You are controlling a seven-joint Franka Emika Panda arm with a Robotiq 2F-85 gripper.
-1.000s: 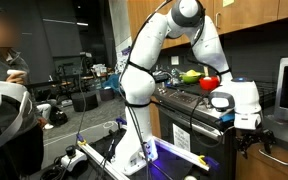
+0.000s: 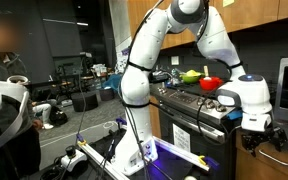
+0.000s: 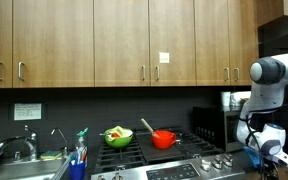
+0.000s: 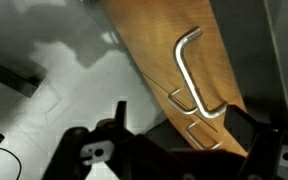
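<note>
My gripper stands open in the wrist view, its black fingers (image 4: 242,126) wide apart and nothing held between them. Ahead of it is a wooden drawer front (image 4: 149,35) with a bent silver handle (image 4: 187,75); the lower end of this handle lies near the right finger. No contact with the handle shows. In exterior view 1 the gripper (image 2: 261,140) hangs in front of the wooden cabinet, just above and left of a drawer handle (image 2: 276,157). From exterior view 2 the gripper appears small at the far right, its fingers hard to make out.
More silver handles (image 4: 178,100) follow lower down on the cabinet. A dark panel (image 4: 249,45) borders the drawer front at the right. On the stove stand a red pot (image 3: 164,138) and a green bowl (image 3: 116,138). Grey floor (image 4: 59,80) lies clear beside the cabinet.
The wrist and gripper have shifted to the right in exterior view 1 and tilted somewhat, coming closer to the drawer handle. The drawer looks unmoved.
</note>
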